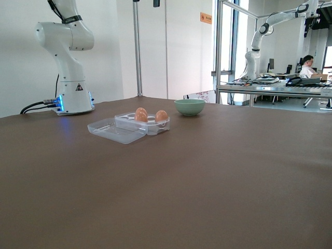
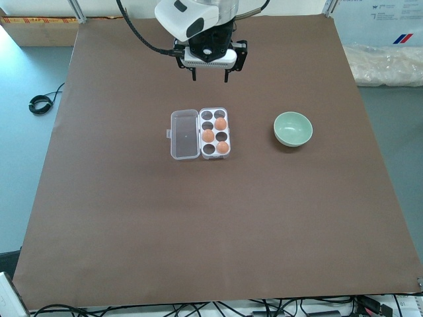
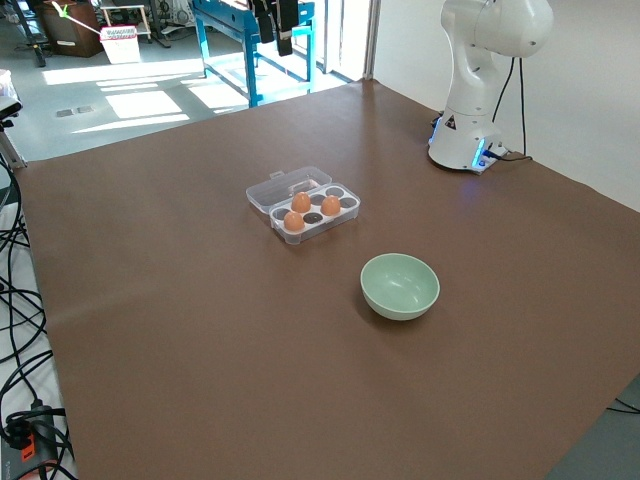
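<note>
My gripper (image 2: pixel 210 75) hangs above the far end of the table in the left view, its two black fingers apart with nothing between them. Below it lies a clear plastic egg carton (image 2: pixel 186 134) with its lid opened flat to the left and three brown eggs in it (image 2: pixel 222 146) (image 3: pixel 330 205). Several of its compartments are empty. A pale green bowl (image 2: pixel 293 129) stands upright to the right of the carton, apart from it.
The brown table (image 2: pixel 211 224) is otherwise bare, with wide free room in front of and around both objects. Cables (image 3: pixel 20 330) run outside the table's edge. The white arm base (image 3: pixel 465 140) stands at one edge.
</note>
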